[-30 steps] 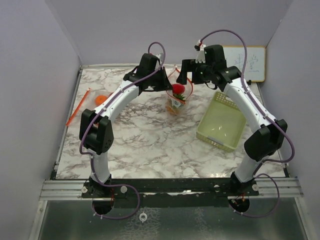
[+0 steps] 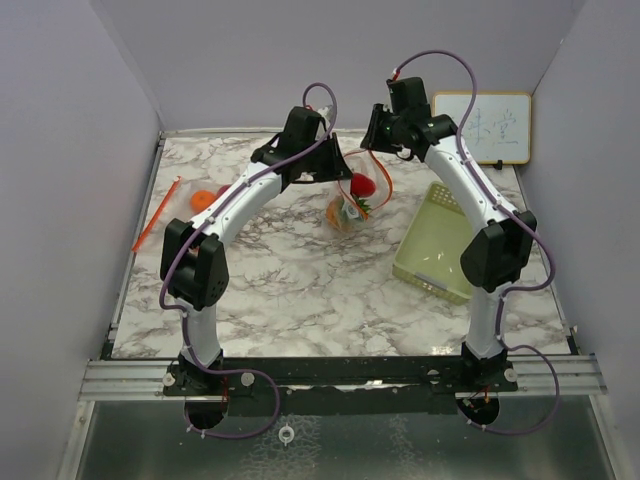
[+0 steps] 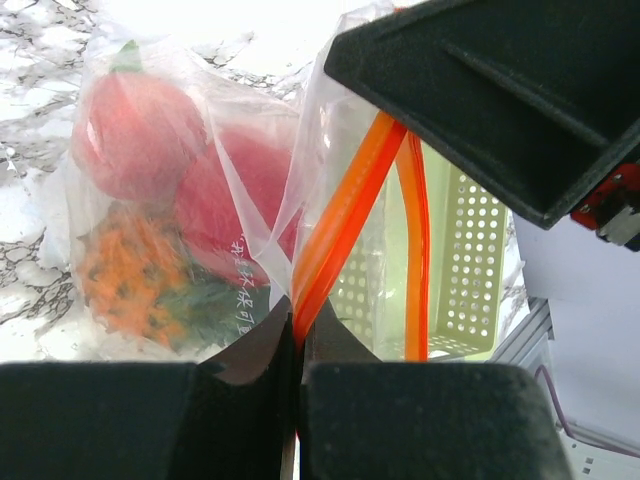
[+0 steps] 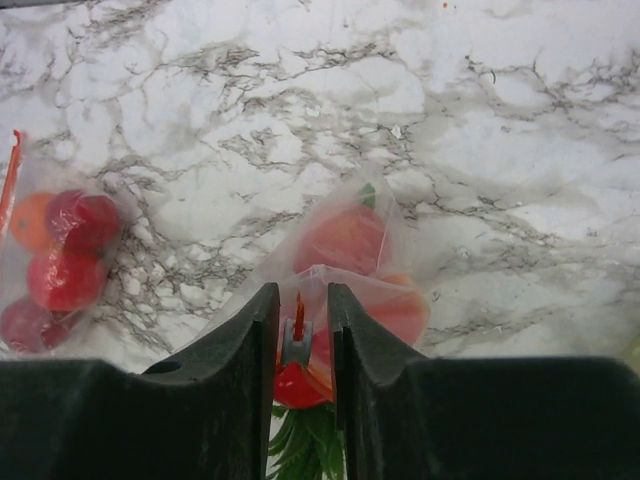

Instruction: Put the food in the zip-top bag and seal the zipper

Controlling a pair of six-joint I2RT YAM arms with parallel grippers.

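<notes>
The clear zip top bag (image 2: 343, 212) with an orange zipper (image 3: 345, 225) hangs with its mouth apart at the middle back. Through its film show red food (image 3: 140, 135), more red food (image 2: 362, 185) and an orange piece with greens (image 3: 130, 270). My left gripper (image 2: 345, 176) is shut on the bag's zipper edge; the orange strip runs between its fingers. At the far corner of the mouth, my right gripper stands part open. A grey slider (image 4: 297, 345) on the zipper shows between its fingers, with a gap at each side.
Another clear bag (image 4: 65, 265) with an orange strip, holding red and orange fruit, lies at the left. A light green basket (image 2: 430, 245), empty, stands at the right. The front middle of the marble table (image 2: 300, 300) is clear.
The right gripper has moved left to the bag's corner, and its fingers have gone from wide apart to close together. The bag's mouth has shifted slightly; the left gripper has moved a little right.
</notes>
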